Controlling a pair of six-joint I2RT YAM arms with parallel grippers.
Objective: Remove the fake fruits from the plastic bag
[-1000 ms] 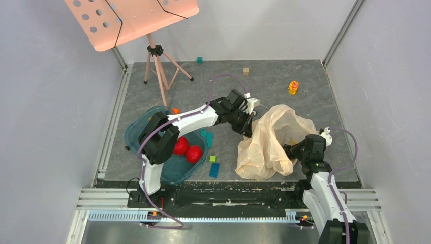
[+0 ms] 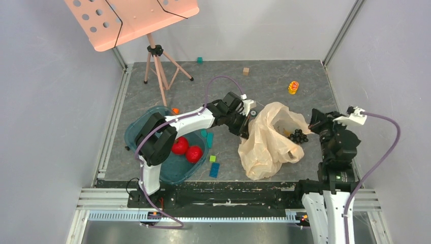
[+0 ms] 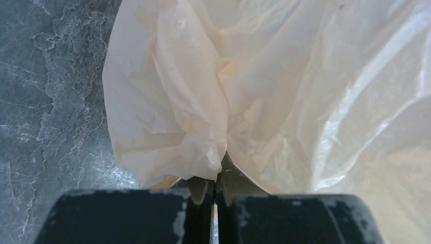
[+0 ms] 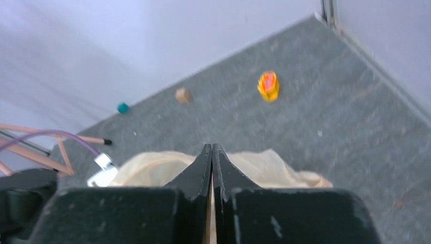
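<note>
The crumpled cream plastic bag (image 2: pixel 262 147) stands on the grey floor, its mouth toward the right. A bunch of black grapes (image 2: pixel 298 136) shows inside the opening. My left gripper is shut on the bag's left edge, with thin plastic running in between its tips. Raised by the right side of the bag's mouth, my right gripper (image 2: pixel 310 127) is shut. In the right wrist view its fingertips overlap the bag's rim (image 4: pixel 264 165), and no fruit shows between them. The deeper inside of the bag is hidden.
A blue-green basin (image 2: pixel 175 172) on the left holds red fruits (image 2: pixel 193 154) under the left arm. Near it lie a blue block (image 2: pixel 214 170) and a green block (image 2: pixel 212 158). A yellow toy (image 2: pixel 293 87) and a wooden cube (image 2: pixel 246 71) sit at the back.
My right gripper has risen out of the bag's mouth and moved up and back. The black grapes are now uncovered. The bag's right rim has shifted; the left gripper has dipped slightly.
</note>
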